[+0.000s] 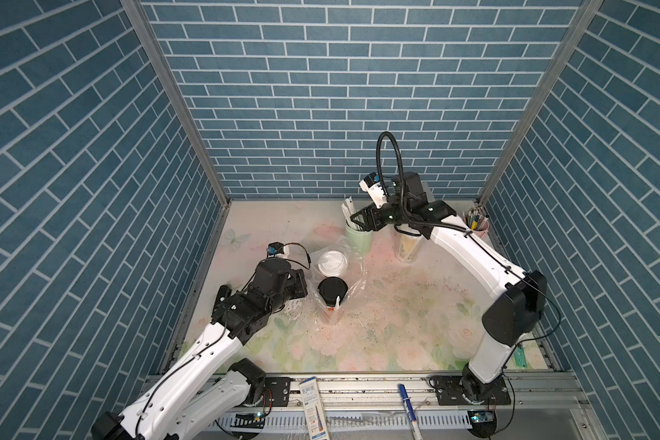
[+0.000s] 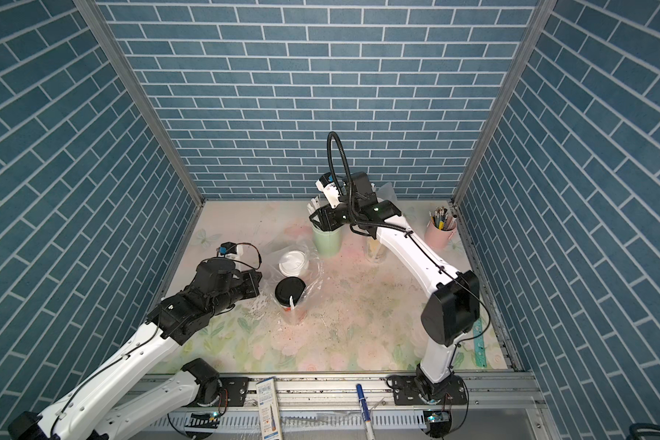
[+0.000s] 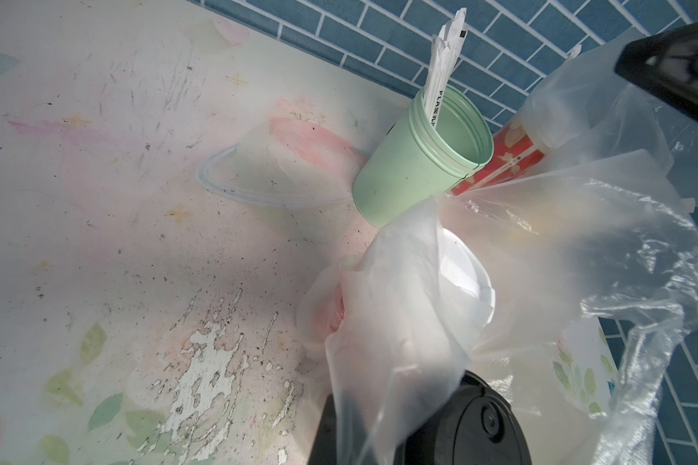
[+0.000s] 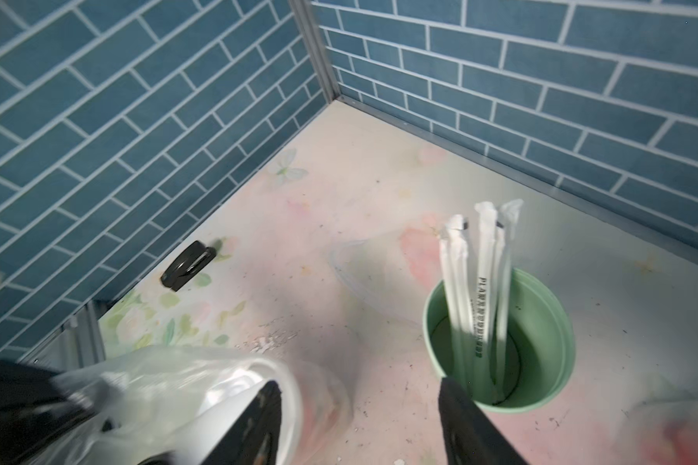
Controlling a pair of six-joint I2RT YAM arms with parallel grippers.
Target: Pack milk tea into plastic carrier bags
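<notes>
A clear plastic bag point(image 1: 358, 272) surrounds two cups standing one behind the other, the rear with a white lid point(image 1: 333, 262), the front with a black lid point(image 1: 333, 289). A white straw point(image 1: 337, 301) stands at the front cup. Left of the cups, my left gripper point(image 1: 300, 284) is shut on a fold of the bag film point(image 3: 399, 333). My right gripper is open and empty, close to a green cup point(image 4: 546, 341). Inside that cup, several wrapped straws point(image 4: 481, 294) stand upright, ahead of the fingers.
Behind the right arm stands another bagged cup point(image 1: 407, 248), partly hidden. A pink pen pot point(image 2: 440, 233) is at the back right. One black object point(image 4: 187, 263) lies at the left. The table's front right point(image 1: 410, 322) is clear but for a green ruler.
</notes>
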